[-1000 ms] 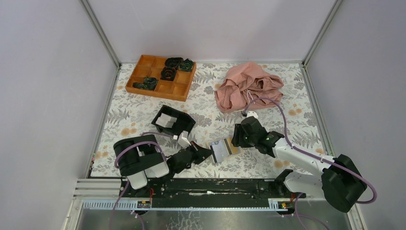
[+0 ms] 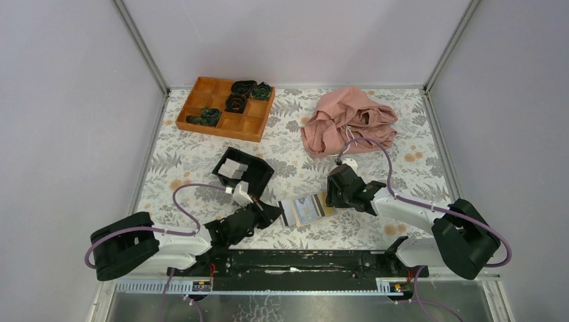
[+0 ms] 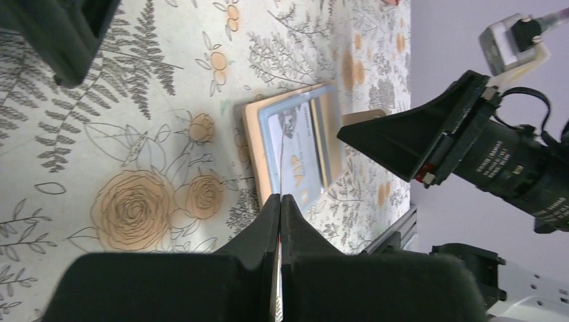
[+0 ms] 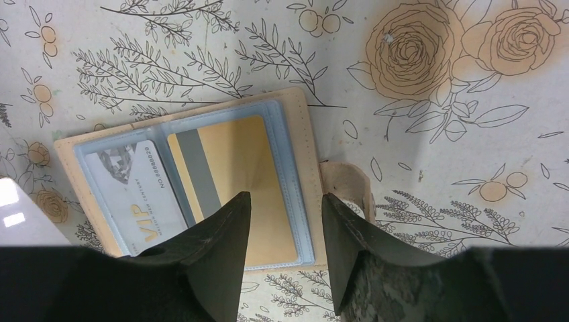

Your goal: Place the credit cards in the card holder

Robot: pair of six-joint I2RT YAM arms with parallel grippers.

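The open card holder (image 2: 305, 209) lies on the table with a silver VIP card (image 4: 127, 194) and a gold card (image 4: 235, 181) in its pockets. My left gripper is shut on a thin white card, seen edge-on in the left wrist view and at the left edge of the right wrist view (image 4: 20, 215), held at the holder's left end. My right gripper stands open over the holder's gold-card end, beside a beige flap (image 4: 345, 178).
A black box (image 2: 258, 171) with white cards sits behind my left arm. A wooden tray (image 2: 251, 124) and a pink cloth (image 2: 345, 114) are at the back. The table is clear at the right.
My left gripper has moved back left from over the holder with the white card, uncovering more of the holder. The right arm has shifted slightly.
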